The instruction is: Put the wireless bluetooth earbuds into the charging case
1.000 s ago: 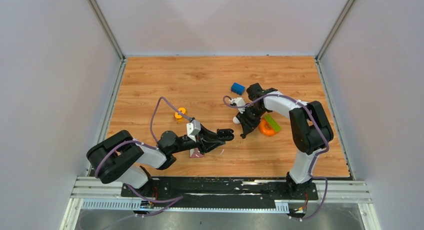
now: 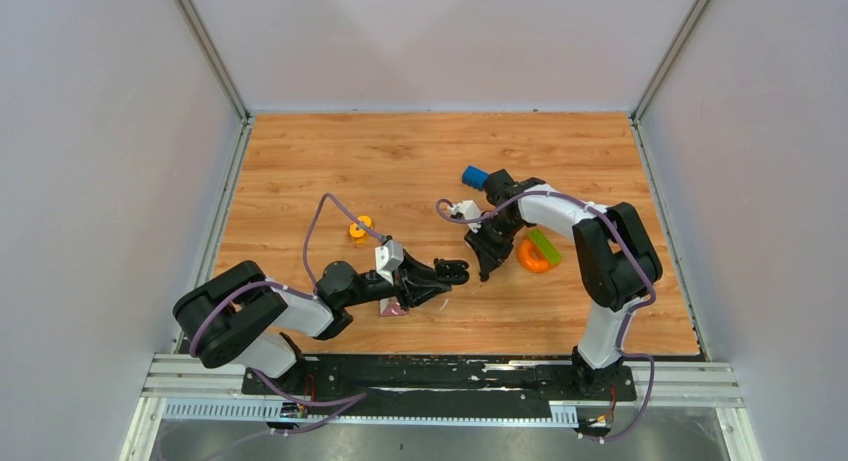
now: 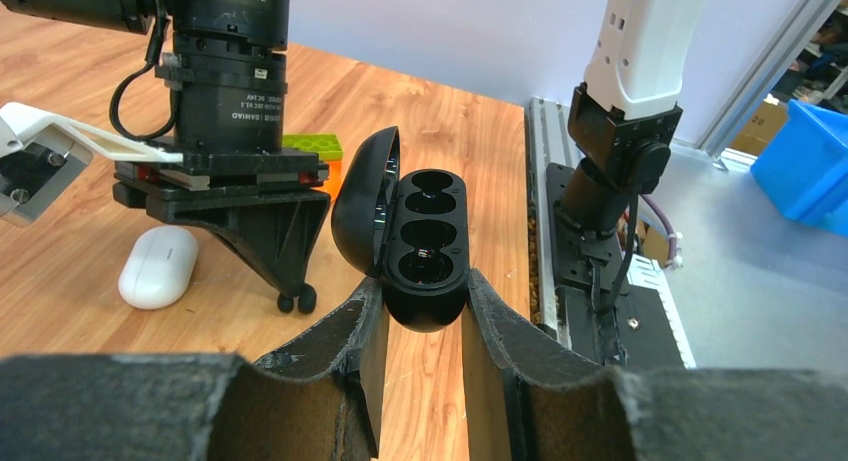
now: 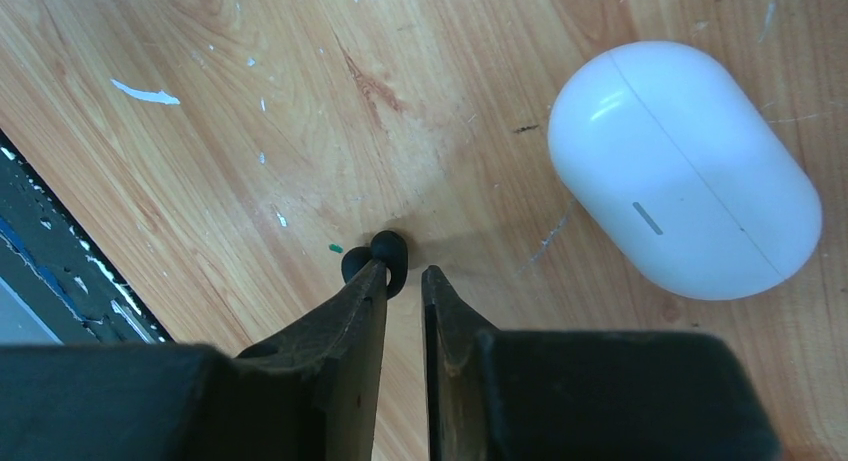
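Observation:
The black charging case point(image 3: 428, 236) is held off the table with its lid standing open, and its several round wells look empty. My left gripper is shut on the lower end of this case; in the top view the case point(image 2: 452, 271) lies left of the right gripper. One black earbud is at the tip of my right gripper, by its left finger point(image 4: 365, 326). That finger partly covers it. A narrow gap shows between the right fingers, with bare wood visible through it. The left wrist view shows the earbud point(image 3: 296, 301) just below the fingertips.
A white rounded case point(image 4: 685, 171) lies on the table close to the right gripper. An orange ring point(image 2: 533, 256) and a green block point(image 2: 545, 245) sit under the right arm. Farther back is a blue block point(image 2: 474, 177); a yellow object point(image 2: 361, 229) stands behind the left arm.
The right arm has shifted a little to the left, bringing its gripper over more of the white case. My left arm and the charging case have stayed in place.

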